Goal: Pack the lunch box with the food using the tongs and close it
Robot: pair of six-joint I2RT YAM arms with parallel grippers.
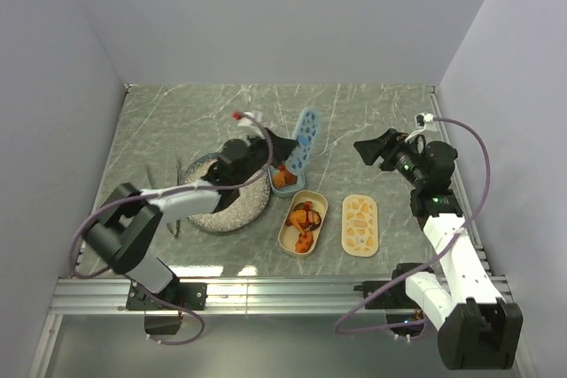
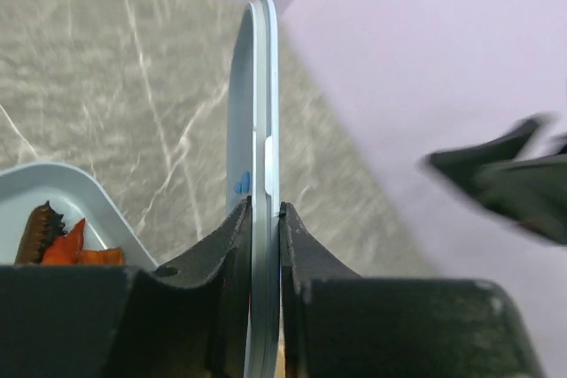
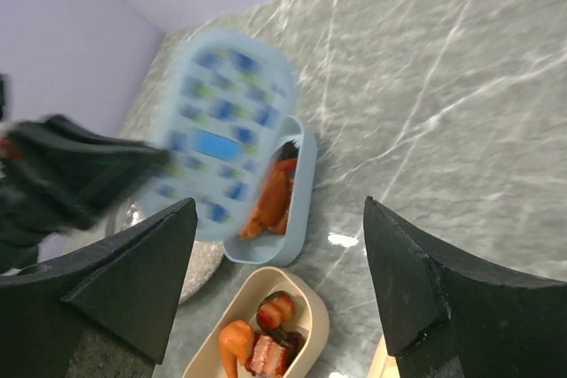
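A pale blue dotted lid (image 1: 306, 135), seen edge-on in the left wrist view (image 2: 264, 112), is held upright by my left gripper, shut on it above the blue lunch box (image 1: 288, 189) with food inside. The cream box (image 1: 301, 241) holds meat pieces, in front of the blue one. A cream lid (image 1: 359, 227) lies to its right. My right gripper (image 1: 372, 150) stands open and empty to the right, above the table.
A large round speckled tray (image 1: 230, 217) lies left of the boxes, with thin utensils (image 1: 175, 223) beside it. The back and right-centre of the marble table (image 1: 372, 104) are clear.
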